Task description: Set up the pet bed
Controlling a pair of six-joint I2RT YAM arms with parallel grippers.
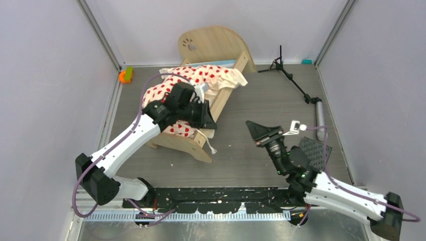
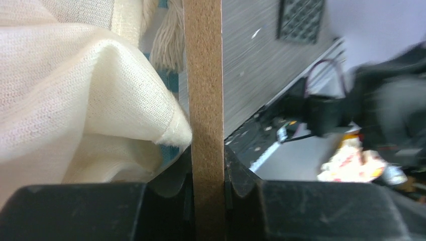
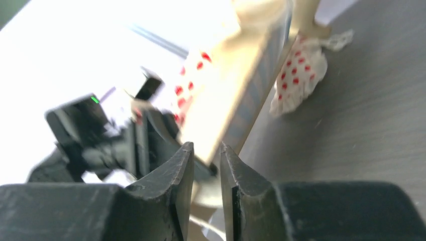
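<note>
The wooden pet bed stands at centre-left in the top view, its paw-cut headboard (image 1: pixel 211 42) at the back and its footboard (image 1: pixel 183 145) towards me. A white cloth with red hearts (image 1: pixel 176 75) lies bunched over it, draping across the rail at the back. My left gripper (image 1: pixel 208 123) is shut on the bed's side rail (image 2: pixel 205 100), one finger on either side of the wood. Cream fabric (image 2: pixel 125 90) folds up beside that rail. Away to the right, my right gripper (image 1: pixel 252 130) is slightly open, with empty space between its fingertips.
A black stand with a grey cylinder (image 1: pixel 320 120) lies along the right side. A dark textured pad (image 1: pixel 315 150) sits near the right arm. An orange and green toy (image 1: pixel 125 75) rests at the back left. Floor between bed and stand is clear.
</note>
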